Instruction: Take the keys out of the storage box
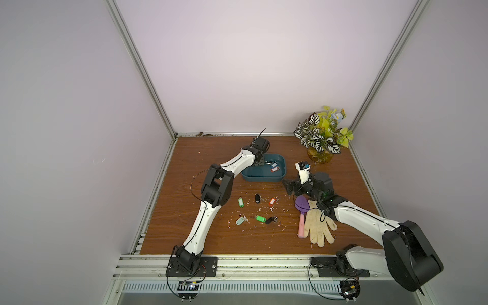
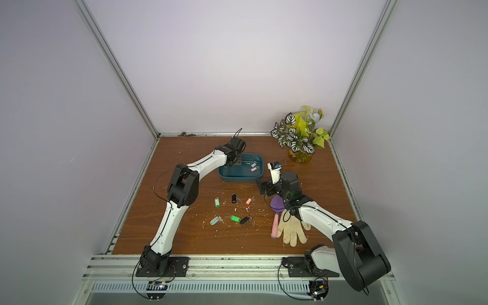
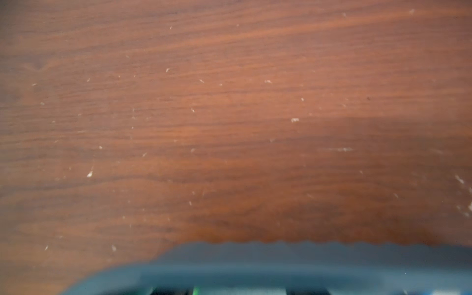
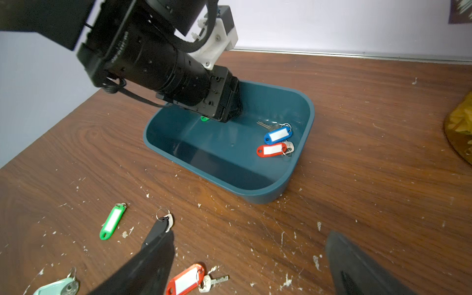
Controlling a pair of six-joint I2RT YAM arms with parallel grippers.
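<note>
The teal storage box [image 1: 263, 179] stands at the back middle of the table. Inside, in the right wrist view, lie a blue-tagged key [image 4: 278, 135] and a red-tagged key [image 4: 272, 150] at its right end. A bit of green tag [image 4: 204, 118] shows under my left gripper, which reaches down into the box's left half. Whether its fingers are apart, or touch that tag, I cannot make out. My right gripper hovers right of the box's front corner, open, its fingers [image 4: 142, 265] wide apart and nothing held.
In front of the box lie several keys, among them green [image 1: 241, 202], black [image 1: 257, 198] and red [image 1: 273, 201] ones. A purple scoop [image 1: 302, 204] and glove [image 1: 319, 228] lie front right. A plant vase [image 1: 320, 155] stands back right. The table's left side is clear.
</note>
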